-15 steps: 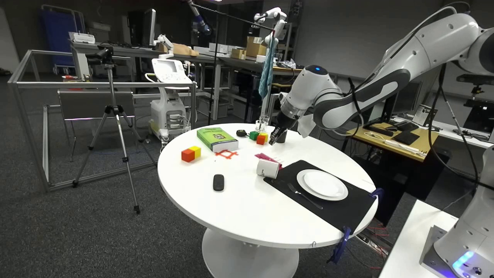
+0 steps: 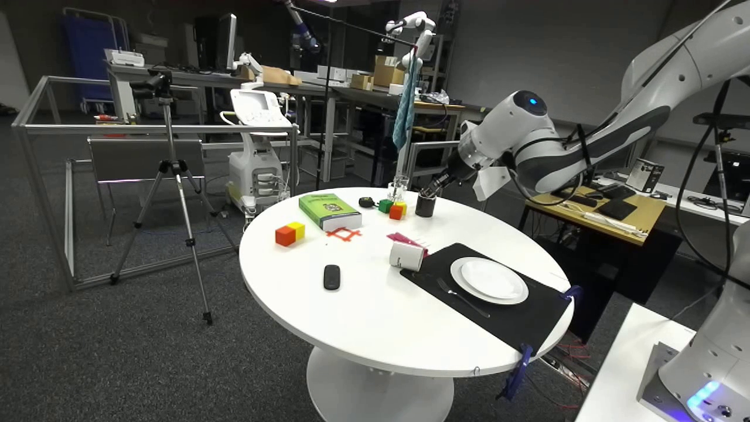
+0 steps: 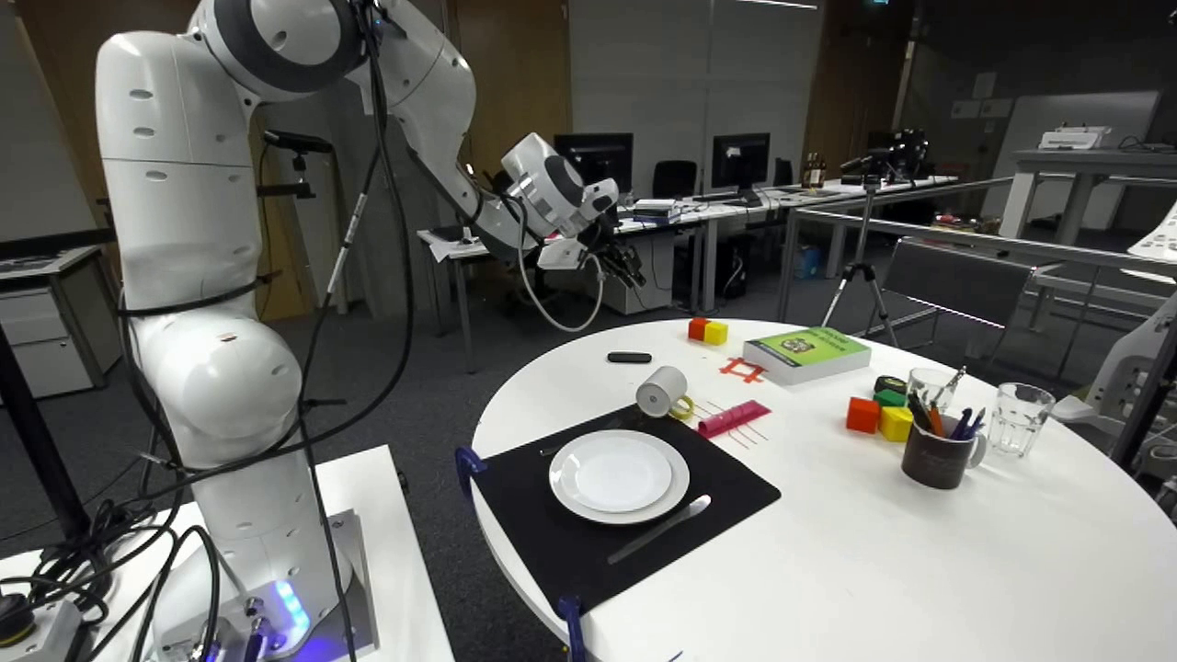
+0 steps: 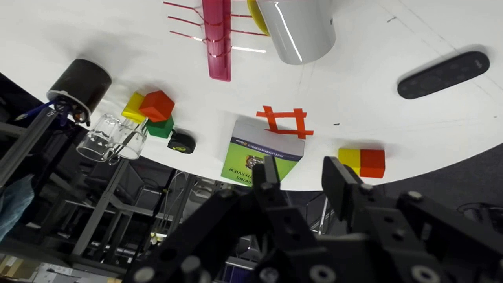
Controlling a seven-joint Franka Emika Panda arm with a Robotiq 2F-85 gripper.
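Observation:
Above the table my gripper is partly open, with a gap between its fingers and nothing held. In exterior view 1 the gripper [image 2: 434, 187] appears in front of the dark pen mug [image 2: 425, 205]; exterior view 2 shows the gripper [image 3: 626, 268] well apart from that mug. A white mug [image 3: 661, 391] lies on its side beside the black placemat [image 3: 728, 476], close to a magenta strip [image 4: 219, 42]. Beyond my fingers, the wrist view shows a green book [image 4: 235, 162], orange tape in a hash shape [image 4: 300, 123] and yellow and red cubes [image 4: 372, 163].
A white plate [image 3: 610, 473] rests on the placemat between a fork and a knife [image 3: 659, 530]. Red [image 3: 862, 415], yellow and green cubes cluster near the glasses [image 3: 1021, 419]. A dark remote [image 2: 331, 277] lies alone. The table's front left is clear.
In exterior view 1, my arm and gripper have shifted right and upward. The gripper now looks higher over the table. The objects on the table look unmoved.

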